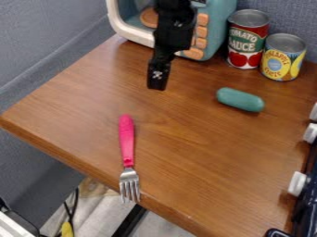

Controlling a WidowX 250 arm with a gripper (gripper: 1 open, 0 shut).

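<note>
My black gripper (158, 76) hangs over the back middle of the wooden table, in front of the toy microwave; whether its fingers are apart cannot be made out. Below and left of it lies a fork with a pink handle (126, 139) and metal tines. A teal cylindrical object (240, 99) lies on its side to the right of the gripper.
A teal and white toy microwave (213, 28), a red tomato can (246, 44) and a yellow can (283, 59) stand at the back. A dark appliance with white knobs (302, 204) is at the right edge. The table's left and middle (74, 116) are clear except for the fork.
</note>
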